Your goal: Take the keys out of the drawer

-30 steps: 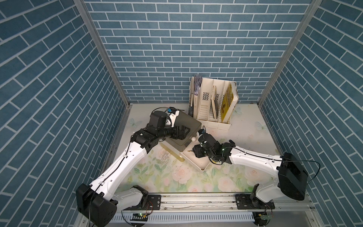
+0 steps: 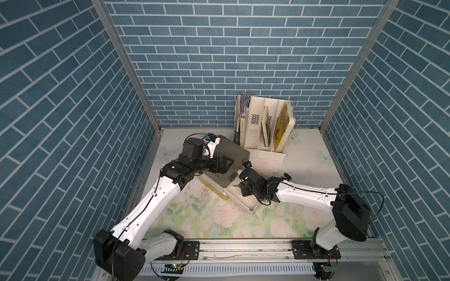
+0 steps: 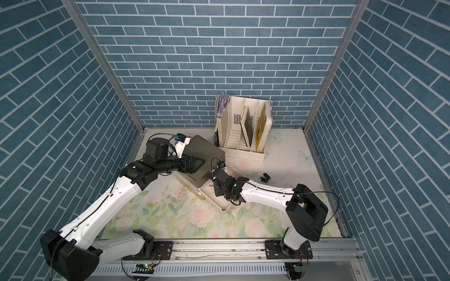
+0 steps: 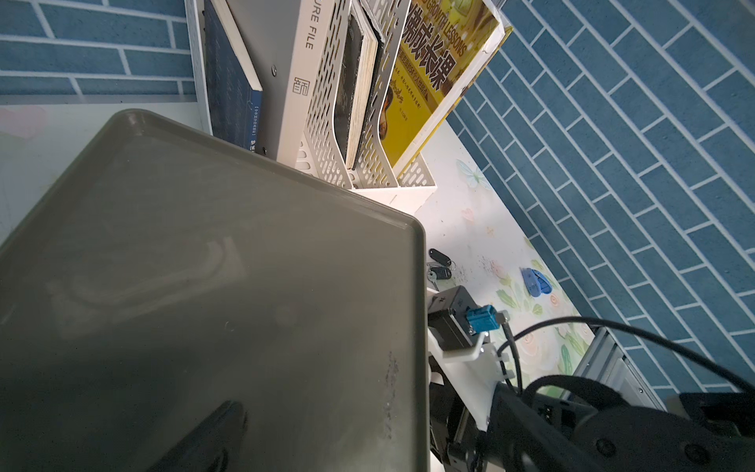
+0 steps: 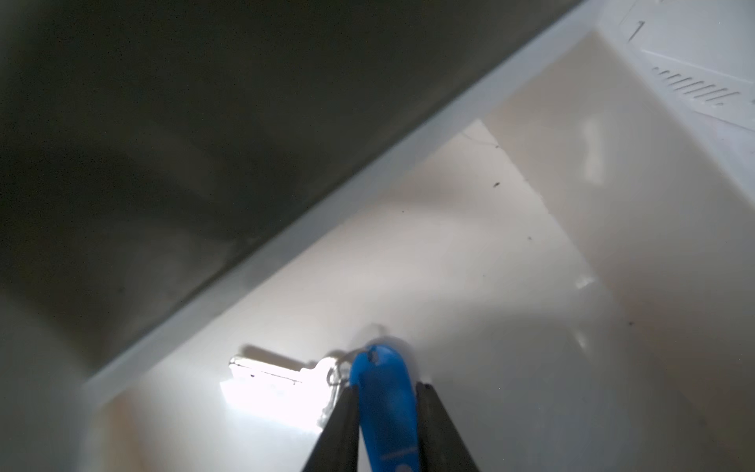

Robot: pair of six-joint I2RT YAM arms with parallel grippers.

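Note:
The cream drawer [image 2: 240,200] sticks out from under a dark grey cabinet top [image 2: 229,149]. On its floor lies a bright silver key [image 5: 271,385], joined by a ring to a blue tag [image 5: 385,393]. My right gripper reaches down into the drawer, part open, one finger close on each side of the tag; contact on both sides is hard to tell. Above the cabinet top is my left gripper [image 2: 227,164]. Its dark fingers [image 4: 212,440] stand wide apart in the left wrist view, with only the grey surface beneath them.
A white file rack [image 2: 264,152] with books stands behind the drawer. Dark fobs with a key [image 4: 442,271] and a blue object [image 4: 536,281] lie on the table at the right. The cabinet's underside edge [image 5: 314,236] crosses near my right gripper.
My right gripper has shifted slightly left and down within the drawer, its arm following leftward. The left arm has hardly moved, and the drawer stays in place.

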